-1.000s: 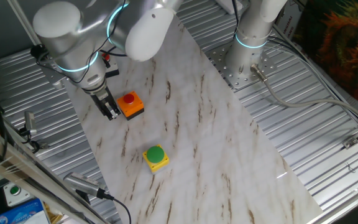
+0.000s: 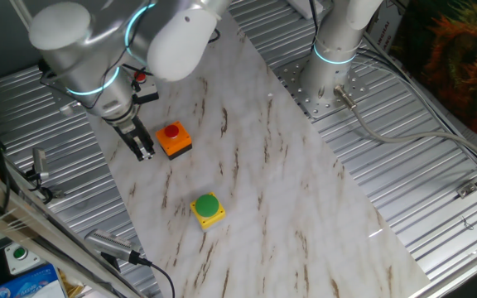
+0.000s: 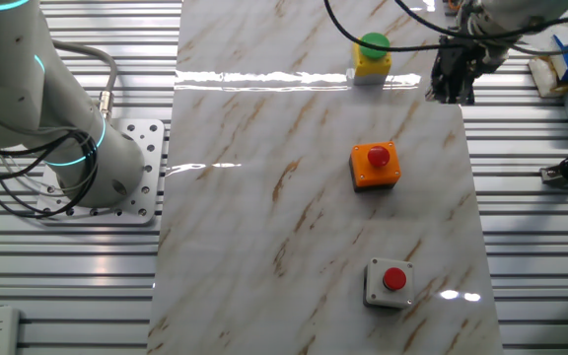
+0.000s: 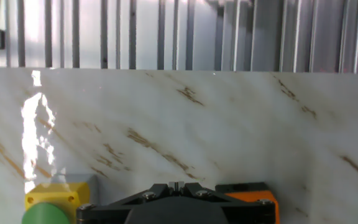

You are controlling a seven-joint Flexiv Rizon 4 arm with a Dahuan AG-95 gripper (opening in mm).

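Observation:
My gripper [image 2: 146,156] hangs above the marble-patterned board near its edge, beside the orange button box [image 2: 174,141] and apart from it. In the wrist view the two fingertips of the gripper meet, with nothing visible between them. The orange box carries a red button [image 3: 378,156]. A yellow box with a green button [image 3: 375,41] stands farther along the board. At the other end sits a light grey box with a red button [image 3: 394,280], which the arm partly covers in exterior view 1.
The marble board [image 2: 288,207] is mostly bare toward the robot base [image 2: 330,74]. Slatted metal [image 3: 531,256] lies beyond both of its long edges. Black cables [image 3: 412,45] cross in front of the green button in exterior view 2.
In exterior view 1 the arm and gripper have shifted slightly left, away from the orange box. The button boxes have not moved.

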